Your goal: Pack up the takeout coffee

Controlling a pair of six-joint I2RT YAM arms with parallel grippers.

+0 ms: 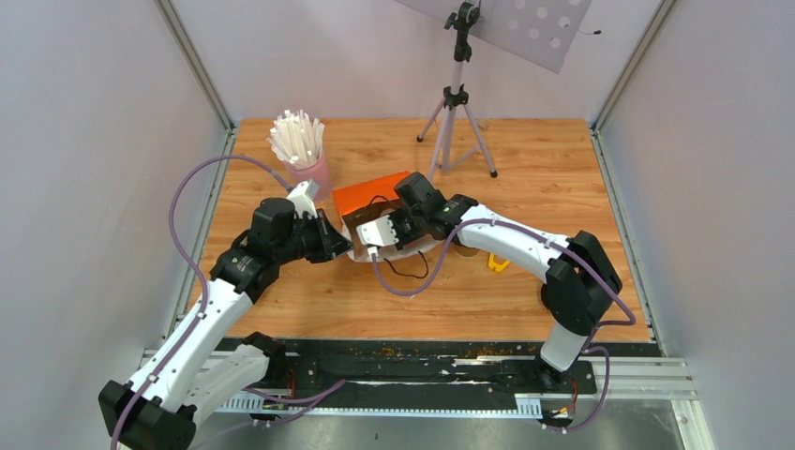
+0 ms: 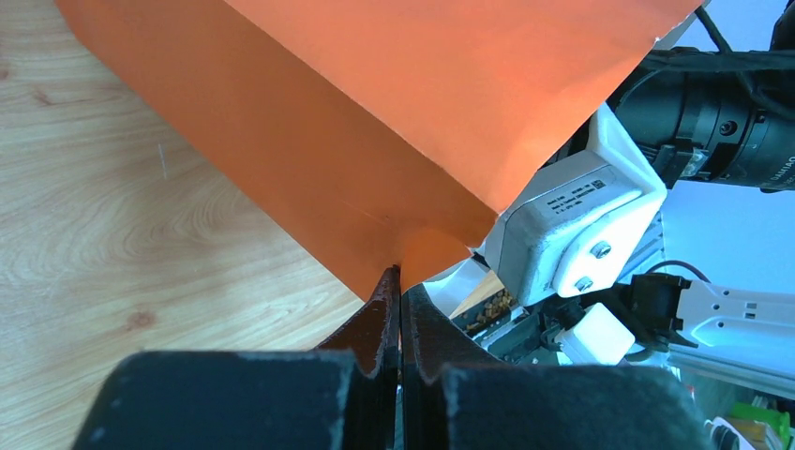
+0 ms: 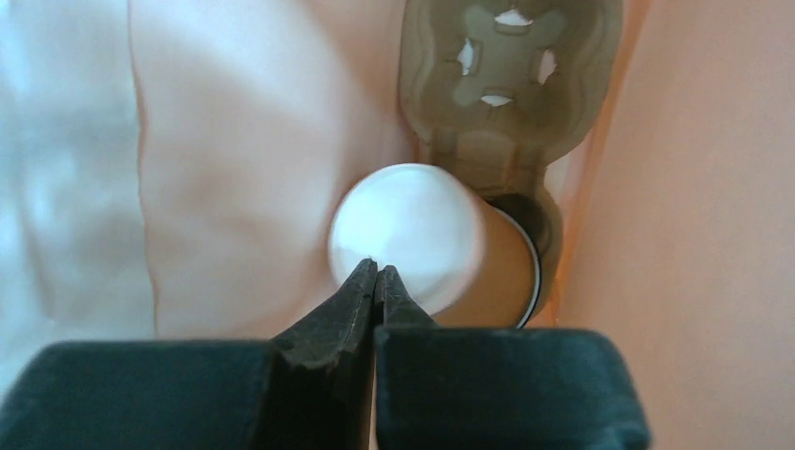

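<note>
The orange paper bag (image 1: 367, 193) lies on its side with its mouth toward the table front. My left gripper is shut on the bag's edge at a corner. Inside the bag, my right gripper is shut with nothing between its fingertips. Just beyond those tips lies a brown paper cup (image 3: 502, 274), tipped over, its pale round end (image 3: 403, 223) turned toward the gripper. A dark rim shows at its far end. Against it rests a grey-brown molded cup carrier (image 3: 511, 80). In the top view, the right arm hides the cup.
A pink holder (image 1: 314, 176) full of white straws (image 1: 296, 139) stands behind the left arm. A tripod (image 1: 450, 131) is at the back. Something yellow (image 1: 498, 263) lies beneath the right forearm. The table's right side and front are mostly clear.
</note>
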